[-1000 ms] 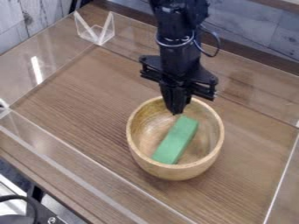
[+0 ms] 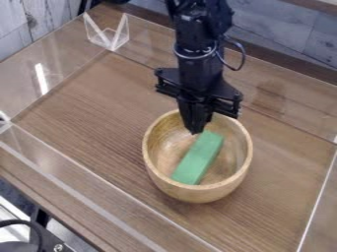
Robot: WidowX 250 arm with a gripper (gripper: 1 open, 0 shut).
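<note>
A tan bowl (image 2: 172, 177) sits on the wooden table (image 2: 79, 128) with a green rectangular block (image 2: 199, 157) lying inside it. The black robot gripper (image 2: 196, 121) hangs pointing down over the back rim of the bowl, above and behind the block. Its fingertips are dark and close together at the rim, so whether they are open or shut is unclear.
A clear plastic object (image 2: 105, 31) stands at the back left. The table is bare to the left and right of the bowl. Cables lie at the bottom left corner.
The gripper has shifted very slightly; the bowl and block look unmoved.
</note>
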